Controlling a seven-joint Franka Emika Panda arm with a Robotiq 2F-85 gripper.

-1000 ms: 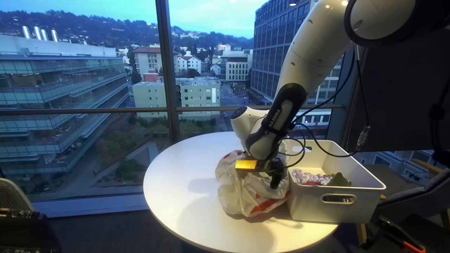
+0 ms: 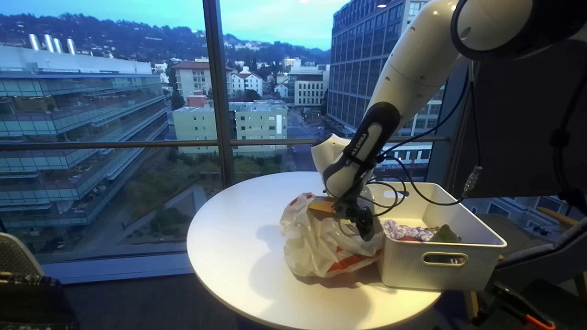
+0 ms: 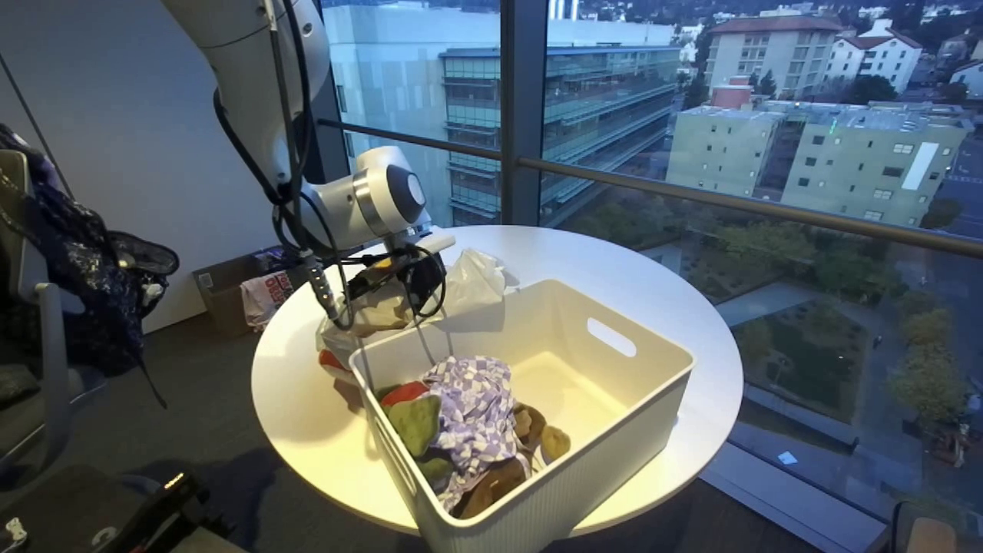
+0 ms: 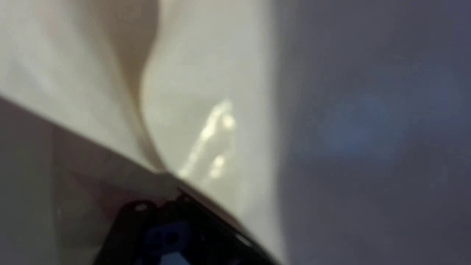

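A white plastic bag with red markings (image 2: 308, 250) stands crumpled on the round table, against the storage bin. My gripper (image 2: 347, 215) reaches down into the bag's top, its fingertips hidden by the plastic. In the wrist view, pale bag film fills most of the picture, and a dark finger (image 4: 212, 229) presses close to it at the bottom. The fingers are open; nothing shows held. The white bin (image 3: 636, 405) contains a purple-and-white checked cloth (image 3: 474, 415), a green piece (image 3: 415, 424), a red one and several brown ones.
The round white table (image 2: 236, 236) is clear on its left side. The bin's near end reaches the table's edge. Cables (image 2: 404, 173) loop from the arm above the bin. A window stands behind the table.
My wrist has tilted and shifted slightly to the right in exterior view 1. The bag's top has changed shape around the gripper, and the bin has slid a little to the right.
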